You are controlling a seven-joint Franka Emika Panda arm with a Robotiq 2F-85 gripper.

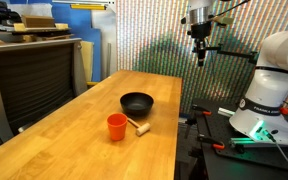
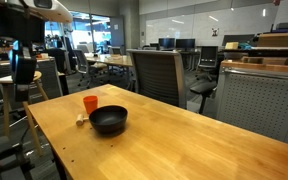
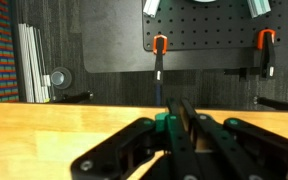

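A black bowl (image 1: 137,102) rests on the wooden table, with a red cup (image 1: 117,127) standing upright close by. Beside them lies a small light wooden piece (image 1: 142,129) with a short stick-like part (image 1: 133,122); in exterior view 2 this wooden piece (image 2: 82,119) is in front of the cup (image 2: 90,102) and left of the bowl (image 2: 108,120). High above the robot's base side, clear of all these, hangs my gripper (image 1: 201,60), pointing down. Its fingers look shut, and nothing can be made out between them. None of the tabletop objects appears in the wrist view.
Below the wrist camera are the table edge (image 3: 84,115) and a dark perforated base plate (image 3: 214,28) with orange-tipped clamps. Much of the wooden table (image 2: 194,140) is bare. An office chair (image 2: 159,76) stands behind it.
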